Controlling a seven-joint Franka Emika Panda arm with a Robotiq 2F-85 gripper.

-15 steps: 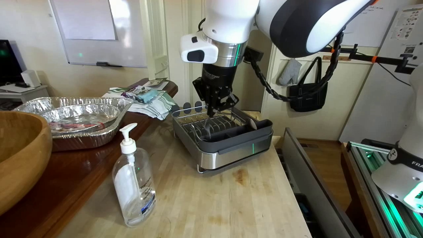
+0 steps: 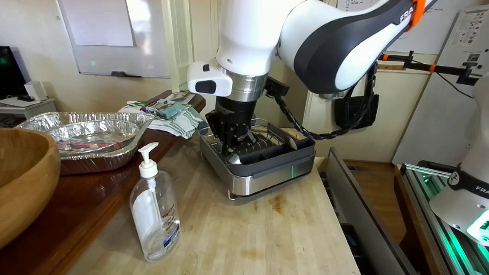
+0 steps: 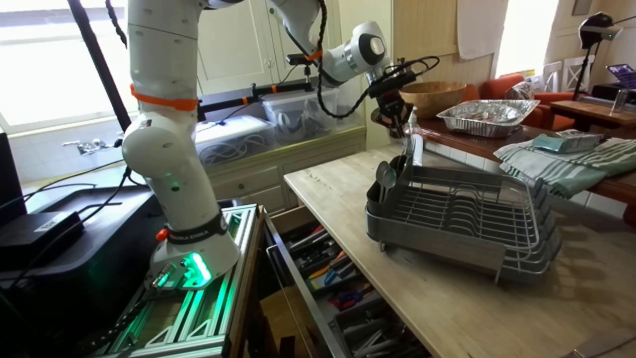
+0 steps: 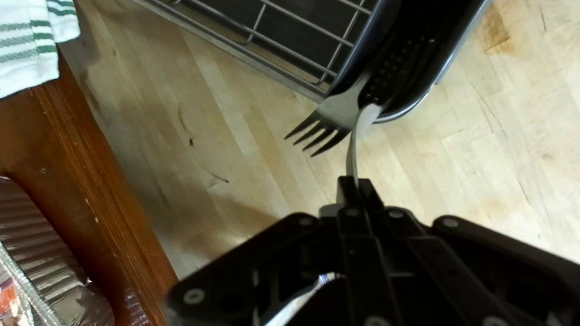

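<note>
A fork (image 4: 338,111) leans out of the dark utensil caddy (image 4: 456,40), tines toward the lower left in the wrist view. Beside it, a second thin metal utensil (image 4: 353,146) rises edge-on from the caddy to the fingertips of my gripper. The fingers are shut with its thin end between them; what its head is cannot be told. In exterior view 1 my gripper (image 2: 227,151) is low at the caddy's left end, at the side of the dish rack (image 2: 213,160). Exterior view 2 shows the gripper (image 3: 398,128) behind the caddy (image 3: 390,200).
A clear pump bottle (image 2: 156,215) stands on the wooden counter (image 2: 256,238) in front of the rack. Foil trays (image 2: 101,158) and a wooden bowl (image 2: 27,178) sit on the raised ledge at left. An open drawer (image 3: 334,268) lies beside the counter. The front counter is largely clear.
In exterior view 1, my gripper has moved left and down from above the rack to the caddy's left end. The rack and bottle have not moved.
</note>
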